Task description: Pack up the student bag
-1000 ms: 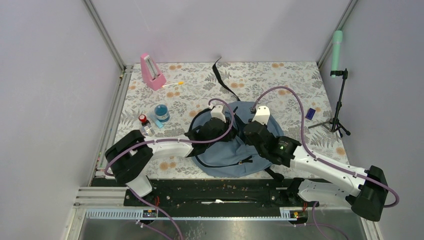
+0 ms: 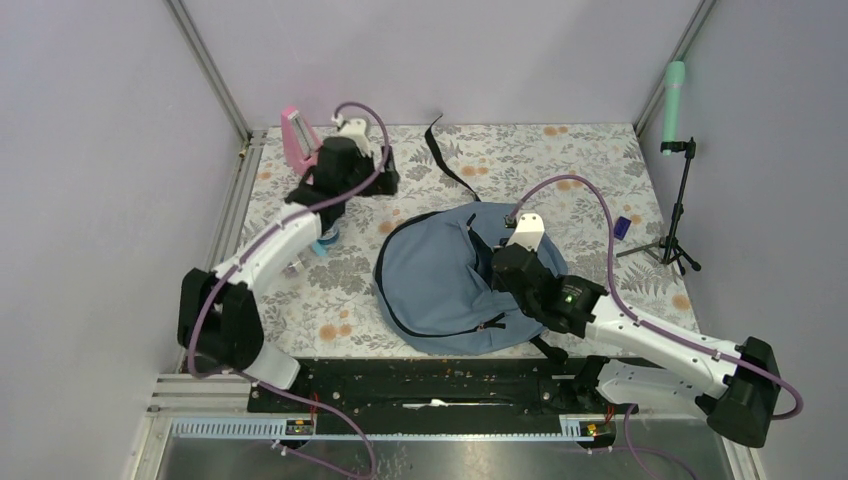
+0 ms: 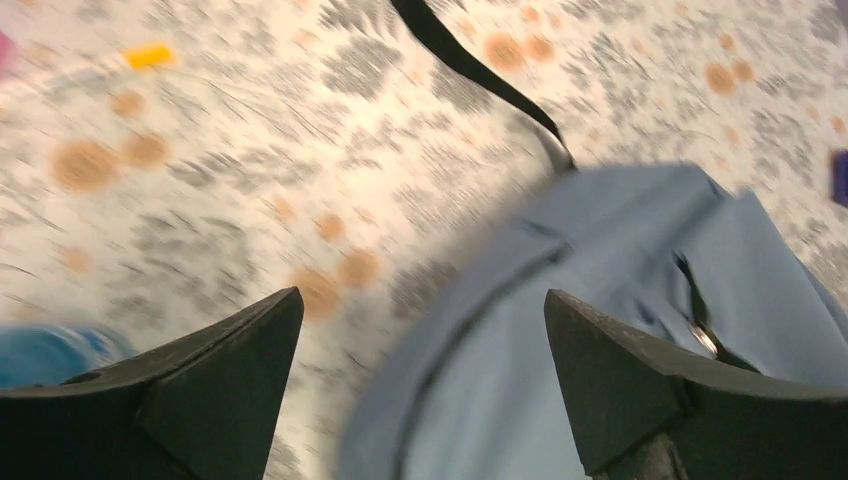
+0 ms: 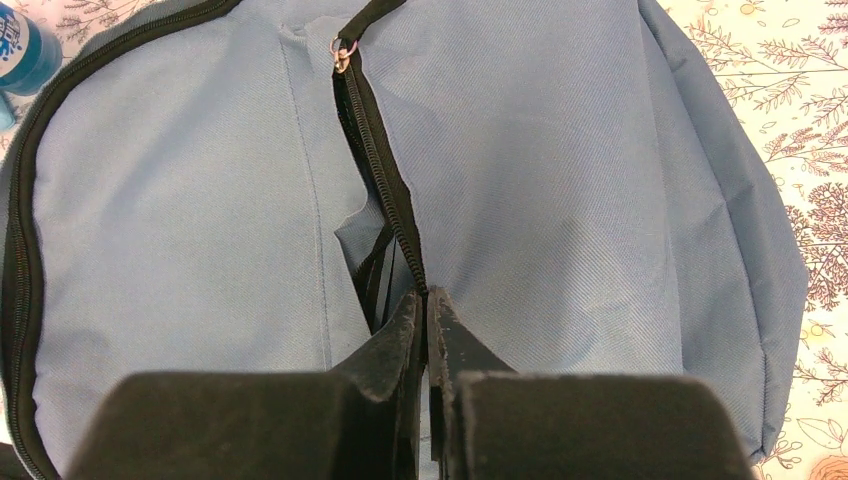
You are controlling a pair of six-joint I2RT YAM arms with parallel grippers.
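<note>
A blue-grey bag [image 2: 430,275] lies on the patterned table, with a zipped opening across its middle. My right gripper is over that opening, shut on the black zipper edge [image 4: 385,165], which runs straight into its fingertips; a dark gap shows beside it. My left gripper hangs open above the table, left of and beyond the bag, empty between its fingers. A yellow-tipped stick [image 3: 150,56] lies blurred at the upper left of the left wrist view. The blue jar [image 3: 55,355] shows at that view's lower left.
At the back left stands a pink metronome-shaped object [image 2: 297,140], partly behind the left arm. A small dark blue item [image 2: 621,228] lies right of the bag, near a black tripod [image 2: 679,215]. The bag's black strap [image 2: 440,155] stretches toward the back. Bare table lies behind the bag.
My left gripper has left the bag's opening and swung left and back, now covering the stick and part of the jar in the top view. The right arm has barely moved.
</note>
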